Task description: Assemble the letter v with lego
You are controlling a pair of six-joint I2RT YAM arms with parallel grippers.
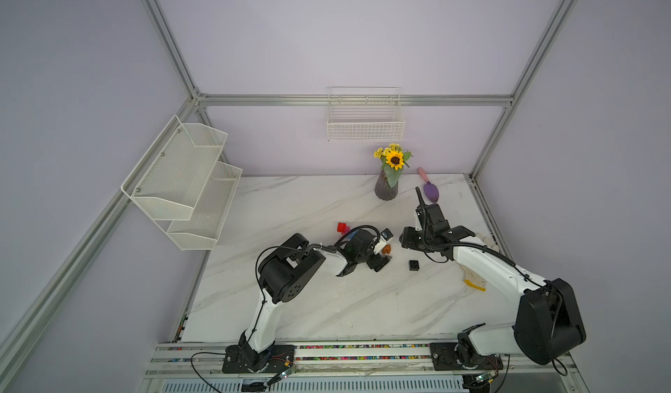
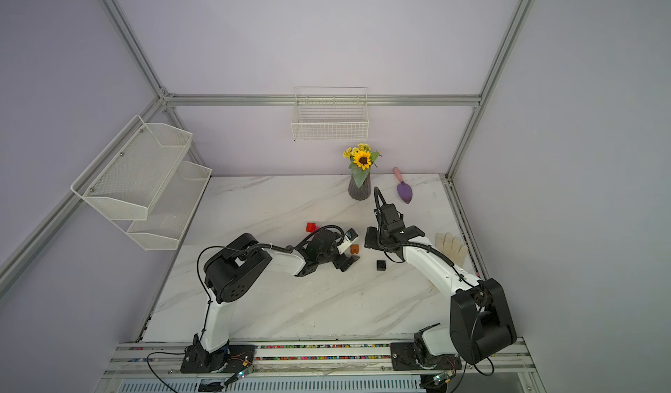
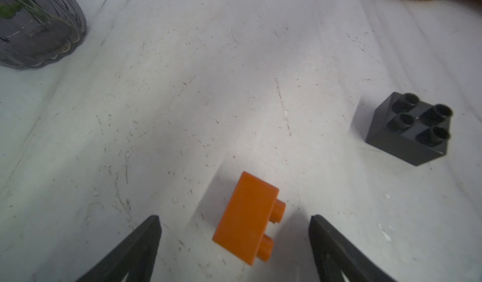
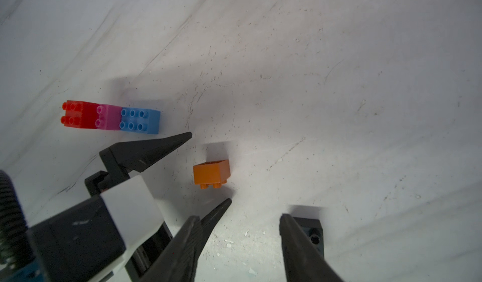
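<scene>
An orange brick (image 3: 247, 216) lies on its side on the table, studs facing sideways. My left gripper is open, and in the right wrist view its fingers stand either side of that brick without touching it. A black four-stud brick (image 3: 409, 129) rests upright to the right. Red (image 4: 80, 114), pink (image 4: 108, 117) and blue (image 4: 140, 120) bricks sit in a row, studs up, behind my left gripper. My right gripper is also open, high over the table with nothing between its fingers; the black brick (image 4: 312, 234) shows beyond one of them.
A glass vase (image 1: 386, 186) with sunflowers stands at the back, beside a purple trowel (image 1: 430, 191). A work glove (image 2: 451, 248) lies at the right edge. The front and left of the table (image 1: 335, 316) are clear.
</scene>
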